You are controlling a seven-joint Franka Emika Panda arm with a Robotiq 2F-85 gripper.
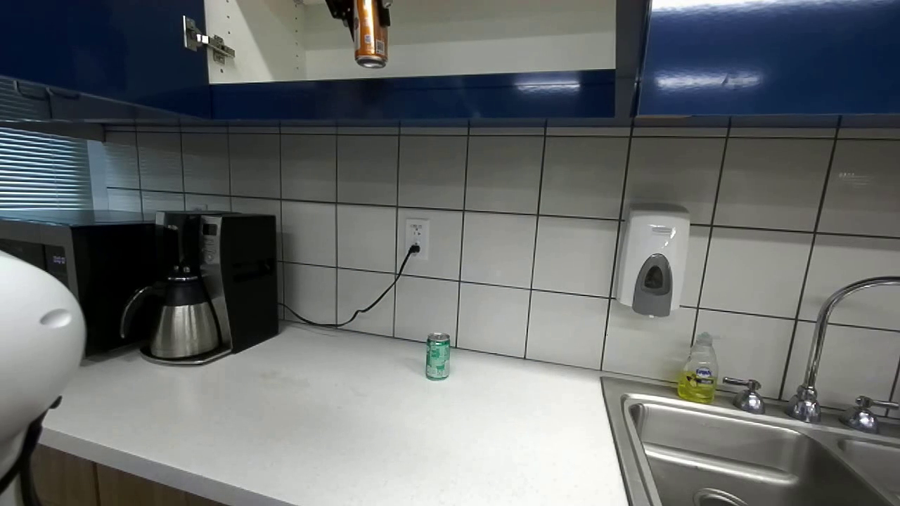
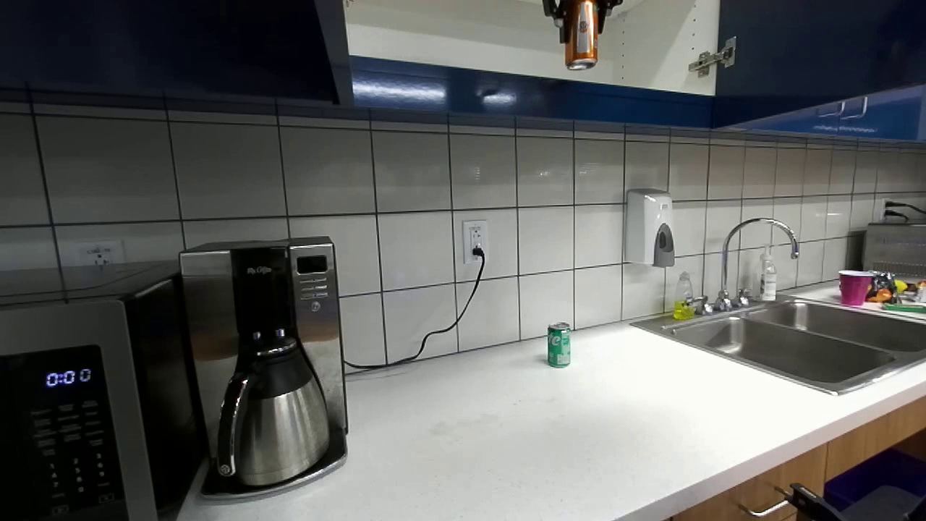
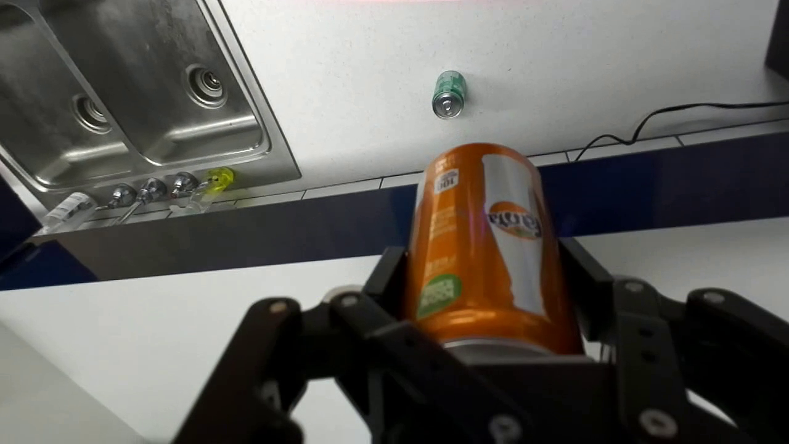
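Note:
An orange Fanta can (image 3: 473,244) is held between the black fingers of my gripper, which is shut on it. In exterior view 1 the orange can (image 1: 370,38) hangs upright in front of the open cabinet (image 1: 472,38), its bottom a little above the blue lower edge. Exterior view 2 shows the orange can (image 2: 582,39) and part of my gripper (image 2: 582,10) at the top of the picture. A green can (image 1: 438,357) stands upright on the white counter (image 1: 337,422), near the tiled wall and well below my gripper.
A coffee maker (image 2: 269,365) and a microwave (image 2: 78,391) occupy the counter's left end. The sink (image 1: 725,447), faucet (image 1: 823,337) and yellow soap bottle (image 1: 698,371) are at the right. Open cabinet doors flank the opening; its visible interior looks empty.

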